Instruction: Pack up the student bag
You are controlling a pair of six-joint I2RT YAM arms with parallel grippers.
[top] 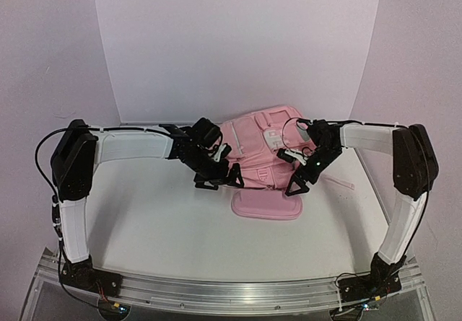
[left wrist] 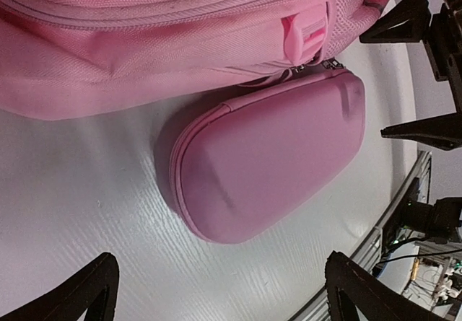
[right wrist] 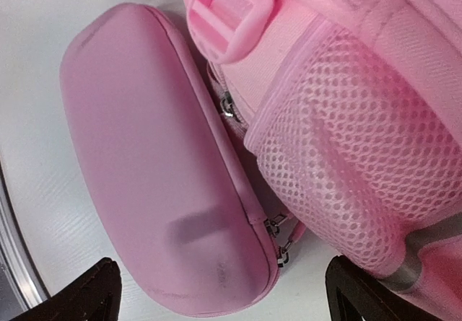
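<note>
A pink pencil case [top: 266, 205] lies flat on the white table, zipped edge toward the bag. Behind it the pink backpack [top: 247, 135] rests on its side. My left gripper [top: 220, 179] stands at the bag's front left corner, above the case's left end. In the left wrist view its fingers [left wrist: 79, 292] are wide apart, with only table and the near end of the case between. My right gripper [top: 290, 173] is by the case's right end, close to the bag's mesh side pocket [right wrist: 346, 133]. Its fingers [right wrist: 83, 292] are spread too, holding nothing.
Bare table [top: 166, 227] extends at the front and left. A strap [top: 339, 182] trails from the bag on the right. Both grippers are near each other, with the case and bag between them. A metal rail [top: 231, 292] borders the table's front.
</note>
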